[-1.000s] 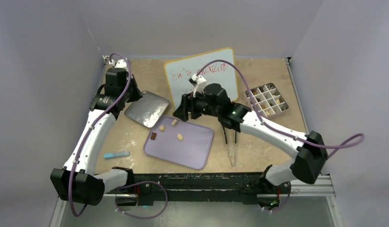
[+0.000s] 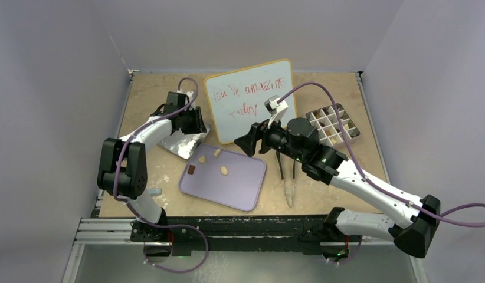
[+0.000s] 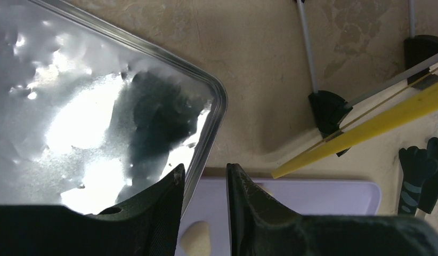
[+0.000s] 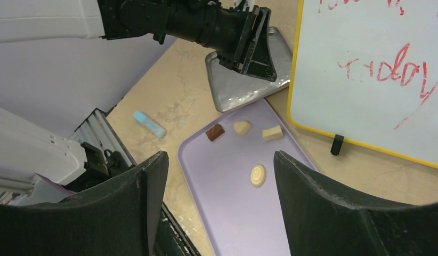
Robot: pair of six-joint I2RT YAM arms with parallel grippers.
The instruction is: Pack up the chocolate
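Observation:
A purple tray [image 2: 222, 191] holds a dark brown chocolate [image 2: 191, 170], a heart-shaped piece [image 2: 202, 159], a pale block [image 2: 217, 152] and an oval piece [image 2: 224, 171]. My left gripper is open over the right end of the steel tray [image 3: 41, 133], beside the purple tray, empty. My right gripper stands open high above the purple tray's right part, with nothing seen between its fingers. A compartmented box [image 2: 349, 137] sits at the right.
A yellow-edged whiteboard [image 2: 246, 100] with red writing stands at the back centre. Tongs [image 2: 289, 194] lie right of the purple tray, and a blue object [image 2: 153, 192] lies at the front left. Bare table lies at the front right.
My left arm has swung right, from the back left to over the steel tray's right end. My right arm has moved right, away from the purple tray's middle.

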